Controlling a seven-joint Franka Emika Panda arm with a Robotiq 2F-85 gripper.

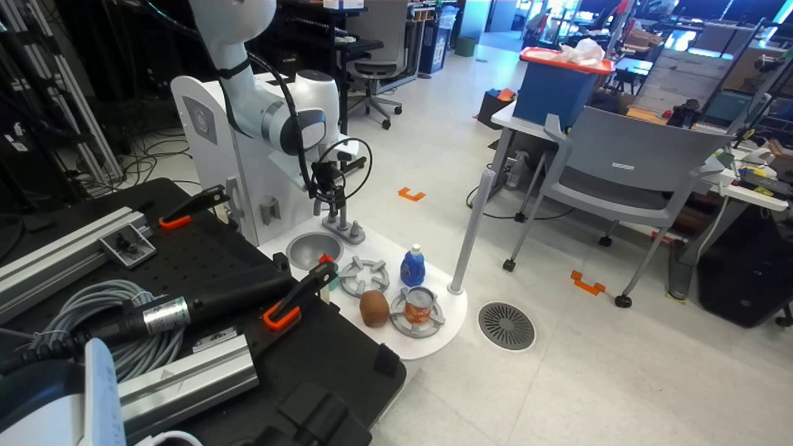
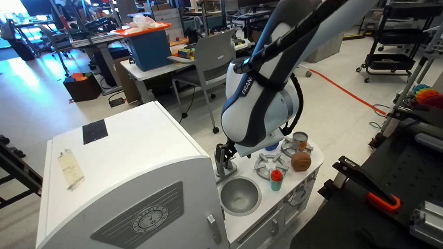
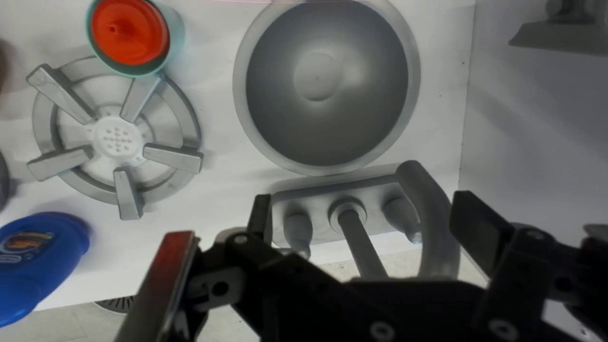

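The grey toy faucet (image 3: 426,211) rises from a base behind the round sink (image 3: 325,131), its curved spout and a thin stem both lying between my fingers in the wrist view. My gripper is open, one finger (image 3: 261,219) to the left of the spout and the other to its right. No contact with either finger is visible. From the side, the gripper (image 1: 332,199) hangs right at the top of the faucet and hides much of it. In the second exterior view the arm covers part of the gripper (image 2: 227,154).
Beside the sink are a teal cup with a red top (image 3: 131,34), an empty burner (image 3: 117,139) and a blue bottle (image 3: 40,259). A brown ball-like object (image 2: 300,161) and a can (image 2: 299,141) stand farther along. A white cabinet wall (image 3: 530,131) borders the sink's left side.
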